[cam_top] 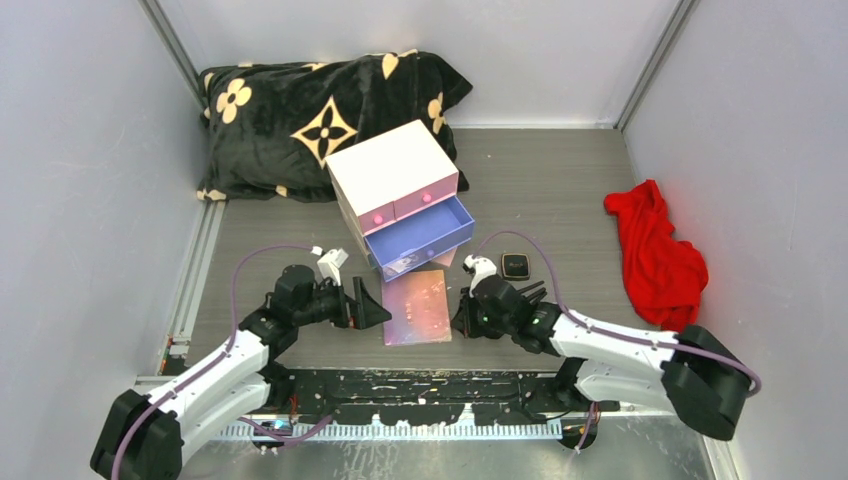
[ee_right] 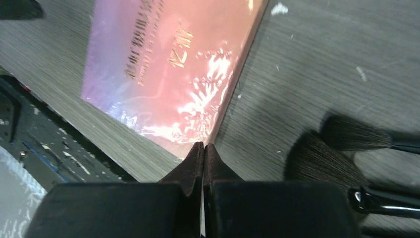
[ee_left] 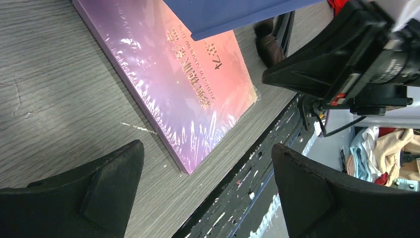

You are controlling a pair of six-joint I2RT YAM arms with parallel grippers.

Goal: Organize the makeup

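A flat purple-to-orange palette (cam_top: 416, 308) in clear wrap lies on the table between my two grippers, just in front of the open drawer. My right gripper is shut, its fingertips together at the palette's near corner; nothing shows between them. The palette (ee_right: 173, 64) lies outside those fingers. My left gripper stands open to the palette's left, with the palette's corner, bare table and table edge seen between its fingers. The blue drawer (cam_top: 420, 238) hangs open and empty from the white and pink cabinet (cam_top: 392, 168), and hides part of the palette in the left wrist view.
Two dark brushes (ee_right: 317, 158) lie right of the palette, close to my right gripper. A small black square case (cam_top: 515, 266) sits behind them. A red cloth (cam_top: 652, 255) lies far right, a black pillow (cam_top: 300, 125) at the back. The table is clear at right rear.
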